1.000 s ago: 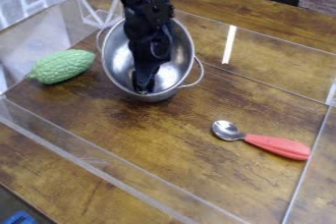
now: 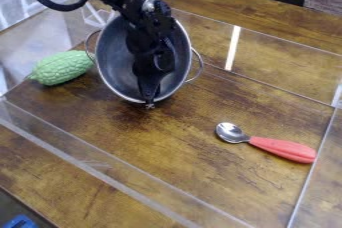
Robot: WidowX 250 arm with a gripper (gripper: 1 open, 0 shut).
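Observation:
A metal pot (image 2: 126, 72) with two wire handles is tipped on its side, its opening toward the viewer, on the wooden table. My black gripper (image 2: 150, 94) reaches down in front of it to its lower rim; its fingertips are small and dark, and whether they grip the rim is unclear. A green corn-like toy (image 2: 60, 68) lies left of the pot, and a spoon with a red handle (image 2: 278, 147) lies to the right.
Clear plastic walls (image 2: 315, 162) border the work area. The wooden table (image 2: 160, 162) is clear in the front middle and at the back right.
The pot has tilted further over and shifted slightly left, and the arm has moved a little left with it. The toy and spoon have stayed put.

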